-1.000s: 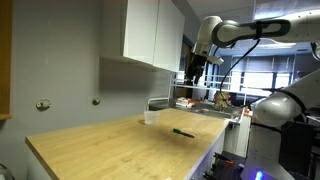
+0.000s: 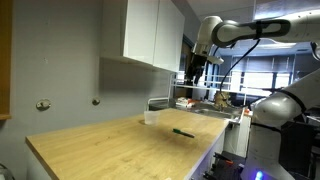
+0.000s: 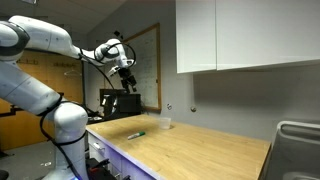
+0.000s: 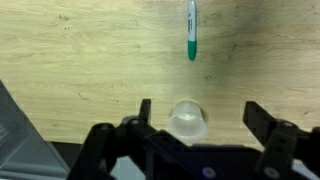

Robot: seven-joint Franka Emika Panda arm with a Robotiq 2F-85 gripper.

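A green and grey marker (image 4: 192, 30) lies on the wooden tabletop (image 4: 95, 75), seen near the top of the wrist view. In exterior view 1 the same marker (image 2: 183, 133) rests toward the table's right side, and exterior view 2 shows the marker (image 3: 136, 134) too. High above the table is my gripper, its two black fingers wide apart with nothing between them. A whitish round cup-like thing (image 4: 187, 121) shows far below, between the fingers in the wrist view. From exterior view 1, my gripper (image 2: 203, 82) points downward, well clear of the table.
A white container (image 2: 152, 117) stands at the table's back, also seen as a white container (image 3: 165, 123) in exterior view 2. White overhead cabinets (image 2: 150, 35) hang above the back. Much of the tabletop (image 2: 95, 150) is clear.
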